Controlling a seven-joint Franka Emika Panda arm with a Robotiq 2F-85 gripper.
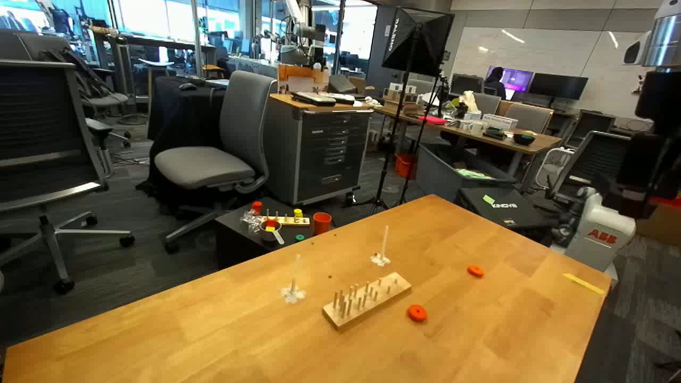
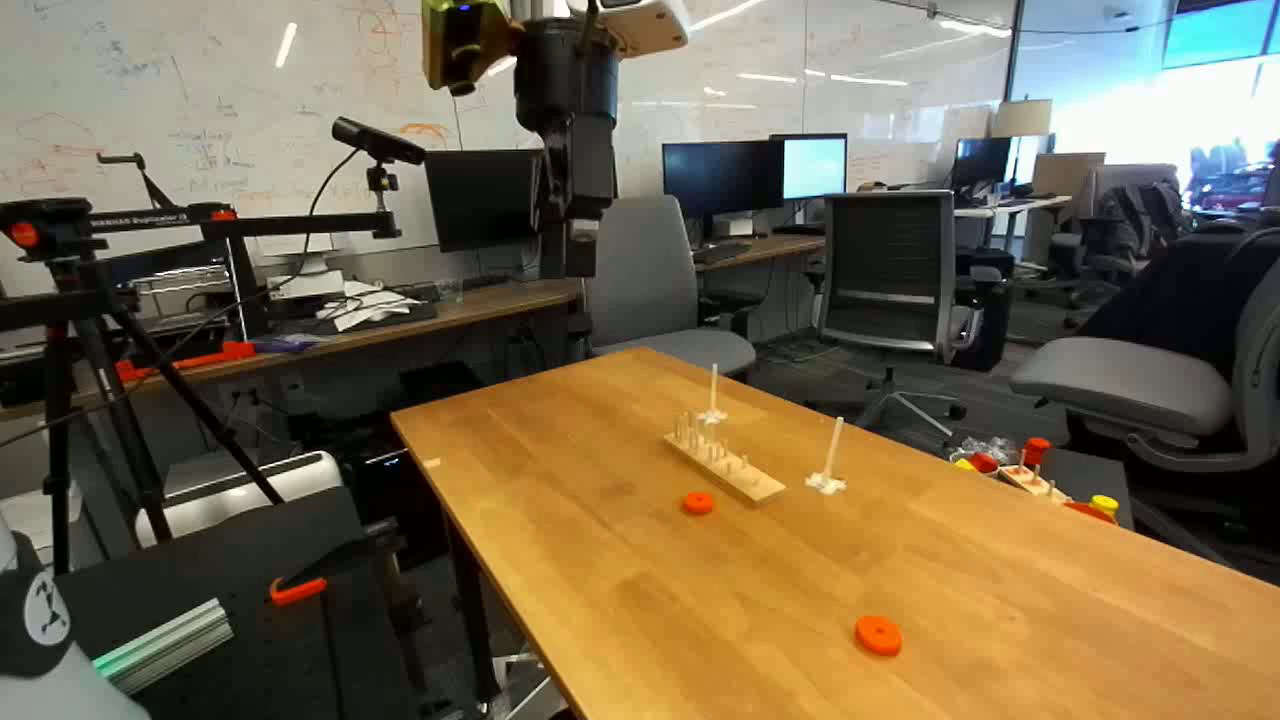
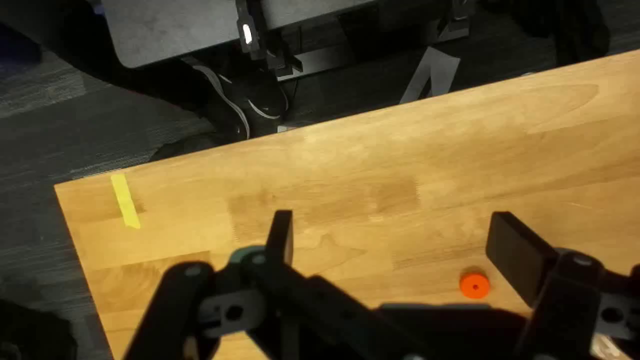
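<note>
My gripper is open high above the table, its two dark fingers wide apart, with wood, an orange disc and a strip of yellow tape showing far below. In exterior view 2 the gripper hangs over the table's far end. Two orange discs lie flat on the wood, apart from each other. One orange disc shows in the wrist view, close to the right finger in the picture but well beneath it. Beside the discs rests a wooden peg board with several upright pegs; it also appears in exterior view 2.
Two thin upright rods on white bases stand behind the peg board. Yellow tape marks one table corner. A low black stand holds small toys and a red cup. Most of the tabletop is clear.
</note>
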